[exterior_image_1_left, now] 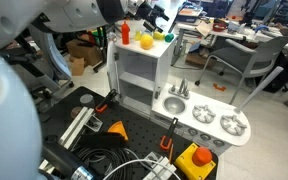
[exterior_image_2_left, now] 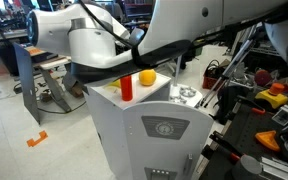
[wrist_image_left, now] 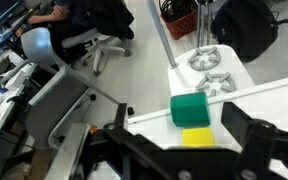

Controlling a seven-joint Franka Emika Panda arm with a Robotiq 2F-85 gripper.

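My gripper (exterior_image_1_left: 154,17) is above the top of the white cabinet (exterior_image_1_left: 137,77), its fingers standing open. In the wrist view the fingers spread on either side of a yellow block (wrist_image_left: 197,137), with nothing seen gripped. Against that block, on its far side, is a green block (wrist_image_left: 189,108). From the exterior, the green block (exterior_image_1_left: 169,37) shows at the cabinet top's right end. A red bottle-like object (exterior_image_1_left: 126,33) and a round orange object (exterior_image_1_left: 146,41) share the top. The second exterior view shows the red object (exterior_image_2_left: 126,90) upright; the arm covers much behind it.
Beside the cabinet lies a white panel with a sink (exterior_image_1_left: 174,105) and burners (exterior_image_1_left: 233,125). An office chair (exterior_image_1_left: 249,58) stands on the floor behind. On the dark table are an orange-red button box (exterior_image_1_left: 201,157), clamps and cables.
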